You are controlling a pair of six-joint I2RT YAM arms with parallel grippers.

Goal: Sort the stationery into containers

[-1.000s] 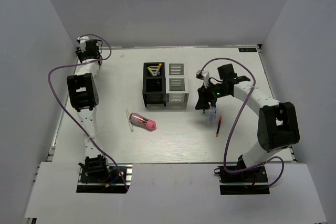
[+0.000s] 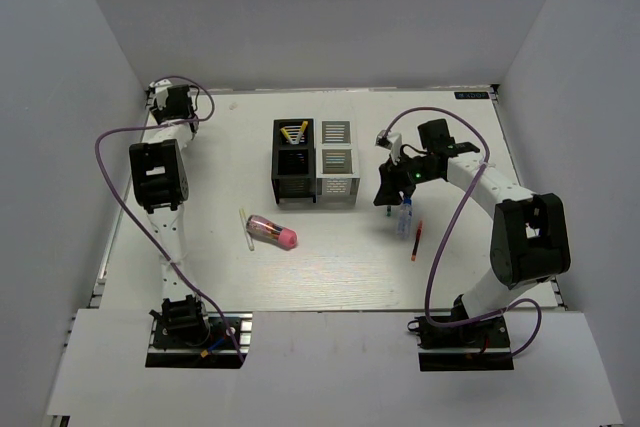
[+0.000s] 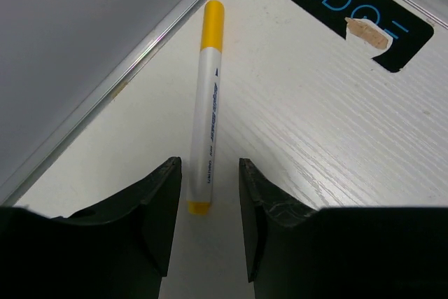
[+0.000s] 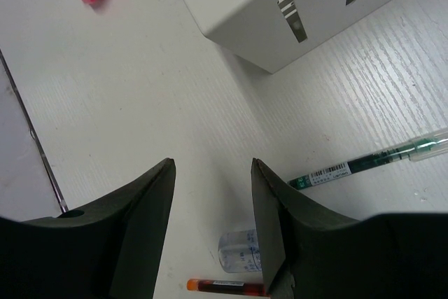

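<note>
At the back-left corner my left gripper stands open over a white marker with yellow cap (image 3: 206, 117), lying between and beyond its fingertips. My right gripper is open, empty, above a green pen (image 4: 350, 169), a clear bottle-like item (image 4: 238, 250) and a red-orange pen (image 4: 224, 287). Black (image 2: 294, 187) and white (image 2: 338, 187) organizers stand at the middle; yellow items (image 2: 301, 131) sit in the black one. A pink-ended clear case (image 2: 272, 232) and a pale pen (image 2: 246, 229) lie front left.
The table (image 2: 330, 267) has free room at front centre and behind the organizers. Side walls (image 2: 70, 167) and a metal rail edge border the left arm's corner.
My left gripper has shifted slightly toward the front of the table. My right arm is slightly different in pose from a second ago, nearly still since. The objects have not visibly moved.
</note>
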